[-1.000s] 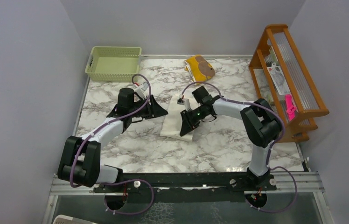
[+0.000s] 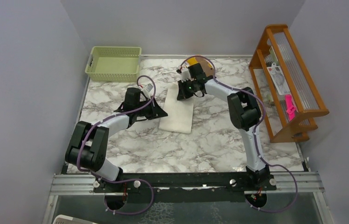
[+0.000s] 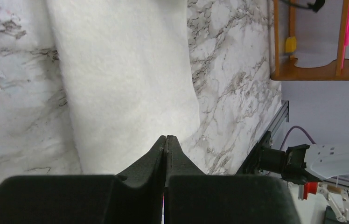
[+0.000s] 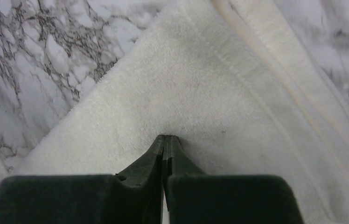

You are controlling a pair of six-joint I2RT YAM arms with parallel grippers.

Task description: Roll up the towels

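A white towel (image 2: 178,122) lies folded in a long flat strip on the marble table. My right gripper (image 2: 179,99) is over its far part; in the right wrist view its shut fingertips press into the towel (image 4: 130,98), leaving a small dent, and no cloth shows between them. Layered hems run along the towel's right side there. At the left edge of the towel stands my left gripper (image 2: 166,115), also shut. In the left wrist view, its tips appear over the towel (image 3: 126,84) with nothing visible between them; whether they touch it cannot be told.
A yellow and brown folded cloth (image 2: 192,61) sits at the back, partly hidden by the right arm. Behind the left arm stands an empty green basket (image 2: 114,77). A wooden rack (image 2: 270,100) occupies the right side. The table's front is clear.
My right gripper has moved from the towel's near end toward its far part.
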